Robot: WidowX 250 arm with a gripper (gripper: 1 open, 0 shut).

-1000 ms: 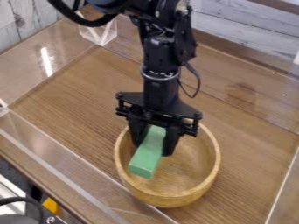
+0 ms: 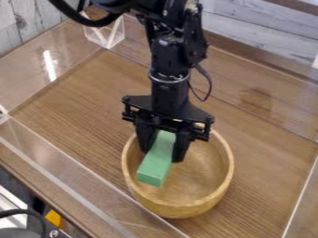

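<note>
My black gripper (image 2: 163, 137) is low over a round tan bowl (image 2: 199, 186), shut on a pale green block (image 2: 155, 165). The block hangs tilted inside the bowl's left part, its lower end toward the viewer; whether it touches the bowl's floor I cannot tell. The arm hides part of the bowl's far rim.
The wooden table (image 2: 74, 93) is clear to the left and right. A clear plastic object (image 2: 106, 30) stands at the back left. Cables and a yellow object (image 2: 52, 218) are beyond the table's edge at the lower left.
My gripper and the green block have shifted very slightly within the bowl; little else has changed.
</note>
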